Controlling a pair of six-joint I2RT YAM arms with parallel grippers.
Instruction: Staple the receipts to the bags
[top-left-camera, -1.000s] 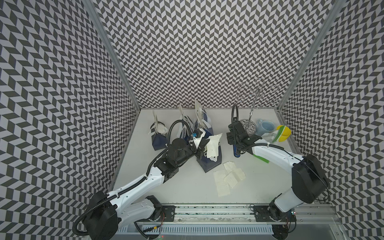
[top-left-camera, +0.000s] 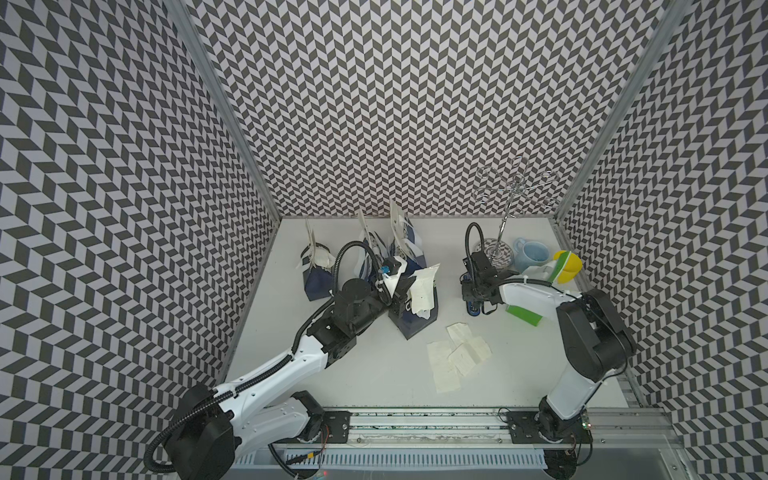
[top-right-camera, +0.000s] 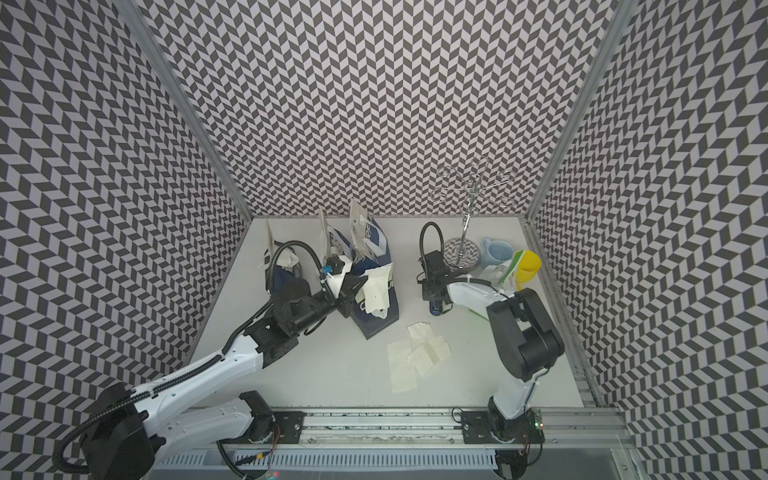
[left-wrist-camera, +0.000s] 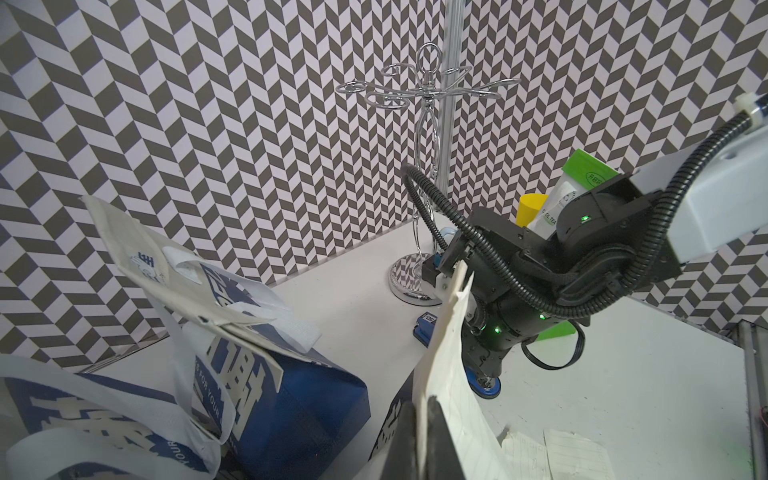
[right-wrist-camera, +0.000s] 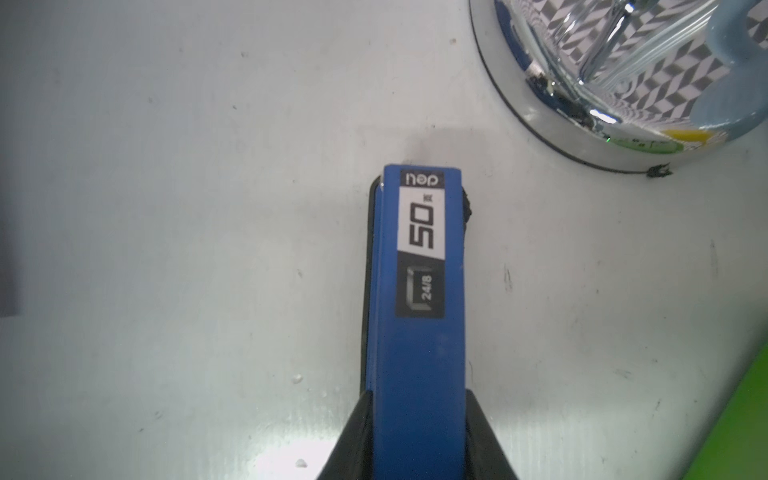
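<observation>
In the left wrist view my left gripper is shut on the upright pale top edge of a bag, with a cream receipt (left-wrist-camera: 454, 384) against it. From above, this navy bag (top-left-camera: 414, 324) stands near the table's middle, the cream receipt lying over its top. My right gripper is shut around the sides of a blue stapler (right-wrist-camera: 420, 352), which rests on or just above the table; I cannot tell which. More loose receipts (top-left-camera: 460, 357) lie flat in front of the bag.
Several other blue and white bags (top-left-camera: 318, 280) stand behind and left. At the right are a chrome stand (top-left-camera: 497, 254), a light blue mug (top-left-camera: 530, 253), a yellow cup (top-left-camera: 570, 268) and a green item (top-left-camera: 524, 315). The front of the table is mostly clear.
My right gripper has come down and forward onto the stapler. The held bag has shifted slightly left, with the left arm almost still.
</observation>
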